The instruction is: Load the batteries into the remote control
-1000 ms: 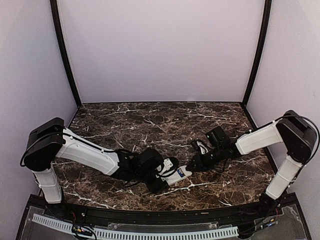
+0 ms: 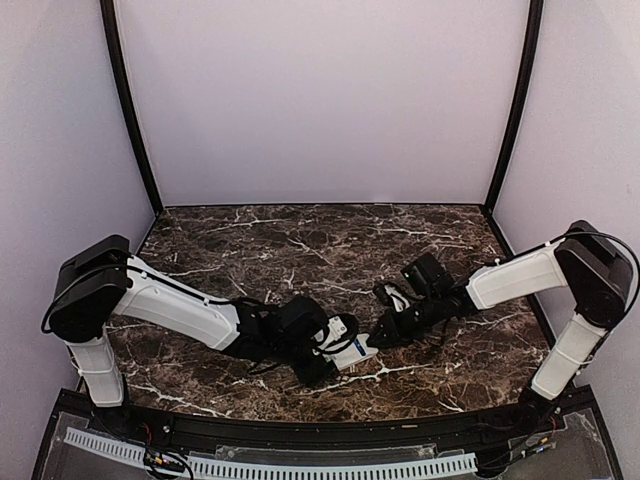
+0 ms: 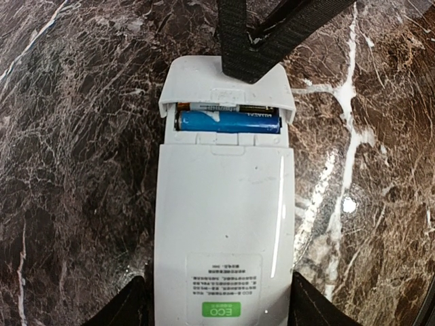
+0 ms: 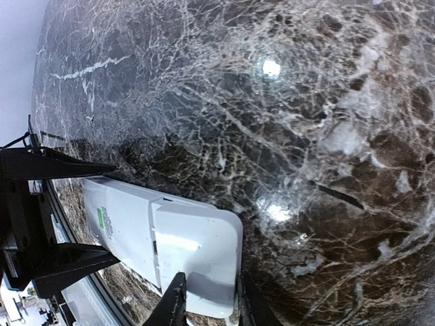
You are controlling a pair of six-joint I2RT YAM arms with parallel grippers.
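Observation:
In the left wrist view the white remote control [image 3: 224, 204] lies back up, with its label towards my left gripper. My left gripper is shut on the remote's sides. In the partly uncovered compartment sit a blue battery [image 3: 228, 122] and, behind it, a second battery [image 3: 214, 106] mostly under the white cover [image 3: 197, 78]. The cover sits at the remote's far end, with a gap between it and the body. A fingertip of my right gripper rests against the cover; its fingers stand part open around the cover's end corner, gripping nothing visibly.
The dark marble table [image 2: 300, 240] is clear behind and to both sides of the arms. A black rail [image 2: 300, 430] runs along the front edge. No loose batteries show on the table.
My right gripper has shifted slightly left, and the white cover has come a little nearer the remote's body, narrowing the gap. The left arm and the remote have stayed put.

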